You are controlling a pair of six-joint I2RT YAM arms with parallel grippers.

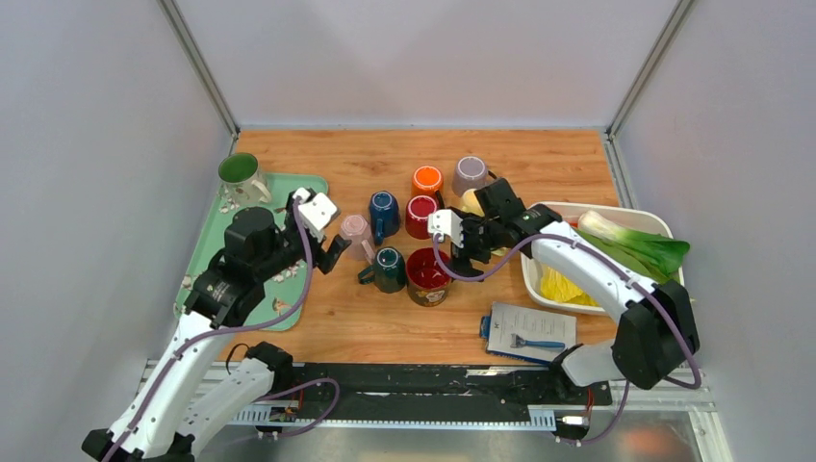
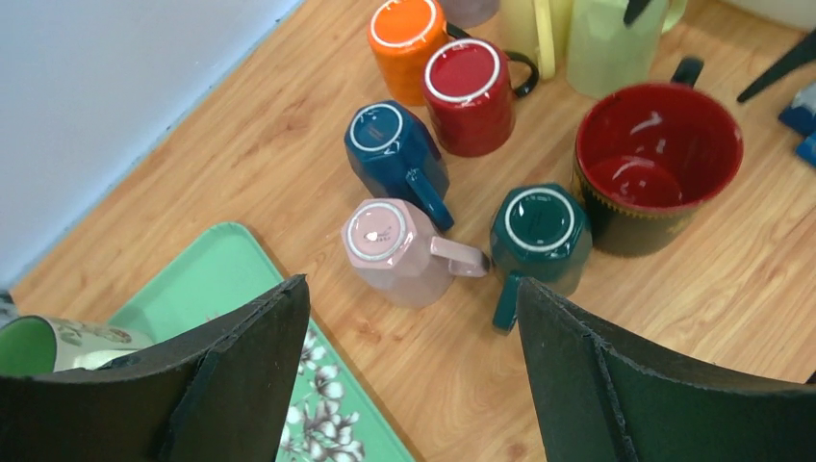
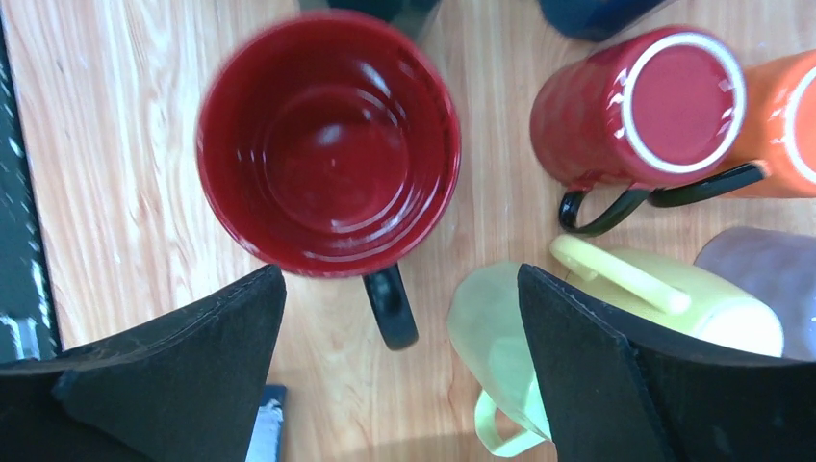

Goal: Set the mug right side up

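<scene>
Upright on the table, its red inside facing up, stands a dark mug [image 1: 428, 278] with a red interior [image 3: 332, 159] and black handle [image 3: 392, 310]. Upside down beside it are a teal mug [image 2: 541, 236], a pink mug [image 2: 399, 250], a blue mug [image 2: 396, 154], a red mug [image 2: 471, 96] and an orange mug [image 2: 404, 43]. My open right gripper is over the dark mug's handle side, apart from it and empty. Open and empty too, my left gripper hangs left of the pink and teal mugs.
A green tray [image 1: 207, 255] at left carries an upright mug with green interior [image 1: 240, 169]. At right stand a white bin [image 1: 531, 279] of vegetables and a clipboard [image 1: 529, 330]. Pale yellow-green mugs [image 3: 500, 337] are close to the right gripper. The front middle of the table is clear.
</scene>
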